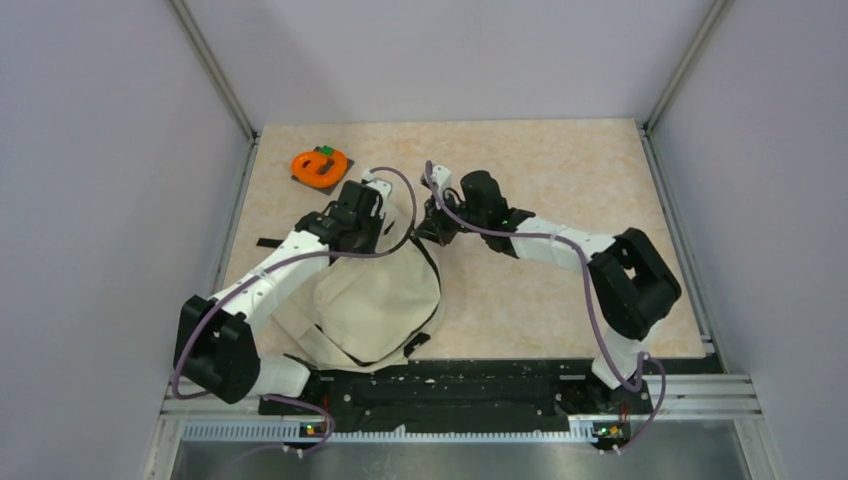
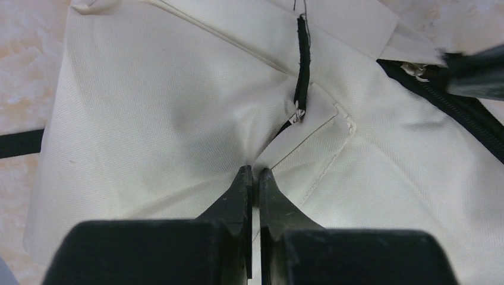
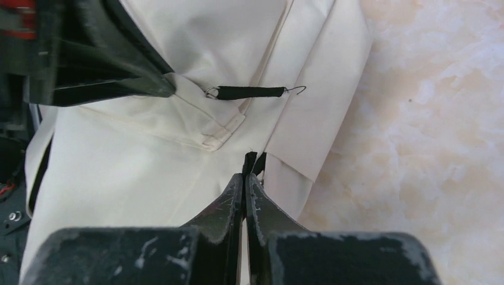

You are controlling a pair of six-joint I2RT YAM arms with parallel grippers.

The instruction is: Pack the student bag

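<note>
The cream cloth student bag [image 1: 380, 305] lies flat on the left half of the table, with black zipper edging. Above its upper part, my left gripper is shut, with a fold of the bag's cloth pinched at the fingertips. A black zipper pull [image 2: 302, 65] lies on the cloth just beyond that fold. At the bag's right edge, my right gripper is shut on the black tab of another zipper pull [image 3: 250, 160]. This pull's metal slider shows beside the right fingertips in the left wrist view. The bag's inside is hidden.
An orange ring-shaped item [image 1: 319, 168] with a green part sits on a dark flat piece [image 1: 345, 170] at the back left. A black strap [image 1: 269, 242] sticks out left of the bag. The table's right half [image 1: 600, 200] is clear beyond my right arm.
</note>
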